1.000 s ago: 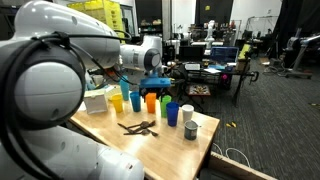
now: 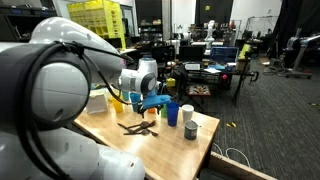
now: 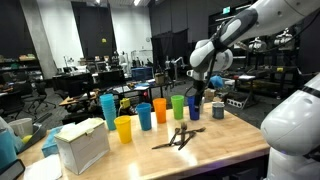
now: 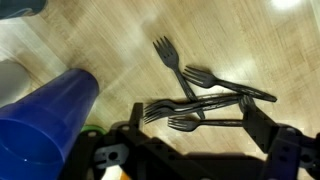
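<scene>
Several black forks (image 4: 205,100) lie loosely crossed on the wooden table, seen below my gripper in the wrist view. My fingers stand open, with empty space between the fingertips. In exterior view 1 my gripper (image 2: 152,103) hangs above and behind the forks (image 2: 140,128), near the cups. From the other side, the forks (image 3: 180,138) spread over the middle of the table, apart from the cups. A large blue cup (image 4: 50,115) stands beside my fingers in the wrist view.
Cups stand in a row behind the forks: yellow (image 3: 124,128), blue (image 3: 145,117), orange (image 3: 159,111), green (image 3: 178,107) and others. A white box (image 3: 82,144) sits at one end and a grey can (image 2: 191,130) stands nearer the other. The table's front part is clear.
The arm has come down, bringing my gripper from well above the cups to a lower place slightly left in exterior view 1. The forks and cups have not visibly moved.
</scene>
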